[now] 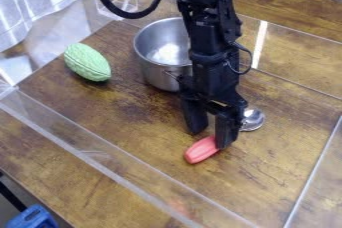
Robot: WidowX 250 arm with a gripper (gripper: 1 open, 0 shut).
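Note:
The black robot arm reaches down at the centre, its gripper (211,122) low over the wooden table (120,152). A red elongated object (202,150) lies just below the fingertips, partly under them. A metal spoon (251,120) rests to the right of the gripper, partly hidden by it. The fingers are open, not shut on anything.
A steel pot (160,47) stands behind the gripper to the left. A pale green, elongated, bumpy gourd-like object (86,62) lies at the left. A blue object (34,219) sits beyond the table's near-left edge. The left-front tabletop is clear.

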